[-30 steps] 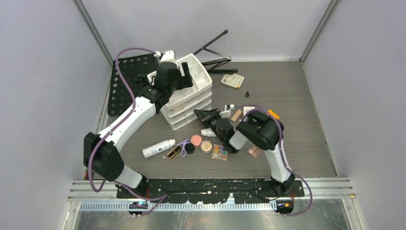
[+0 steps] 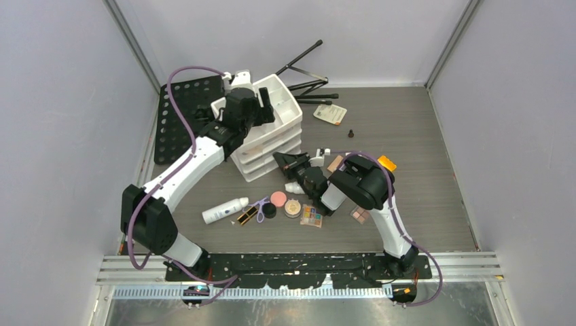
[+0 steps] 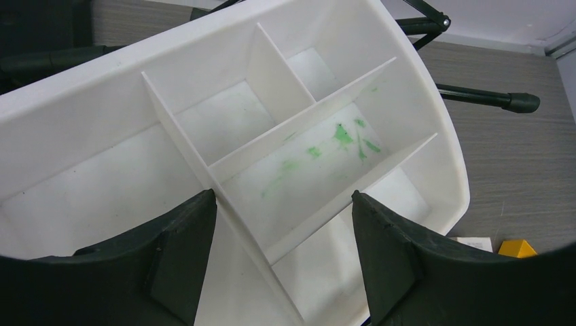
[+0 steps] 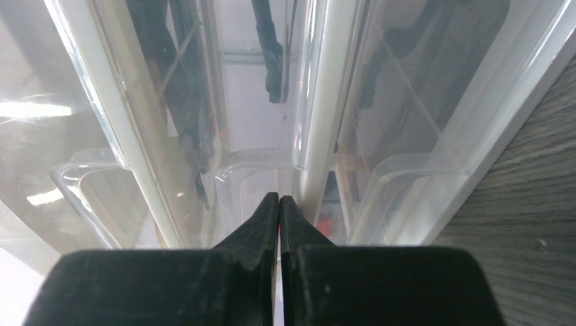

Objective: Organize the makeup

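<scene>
A white organizer (image 2: 282,102) with stacked clear-fronted drawers stands left of centre in the top view. Its open top tray, divided into compartments, holds nothing that I can see in the left wrist view. Over that tray my left gripper is open, fingers apart, a divider wall (image 3: 312,227) reaching between them. In the right wrist view my right gripper is shut with nothing between its fingertips, right at the front of the drawers. A clear drawer (image 4: 261,180) lies outside those fingers. Makeup on the table includes a pink compact (image 2: 278,198) and an eyeshadow palette (image 2: 311,216).
A white bottle (image 2: 225,210), purple scissors (image 2: 260,214) and a black jar (image 2: 270,210) lie in front of the organizer. Behind it rests a black folded stand (image 2: 309,87); a black perforated panel (image 2: 178,112) is at its left. Table on the far right is clear.
The organizer has shifted slightly to the right in the top view, and the left arm with it. My right arm has moved slightly left. The right gripper stays shut.
</scene>
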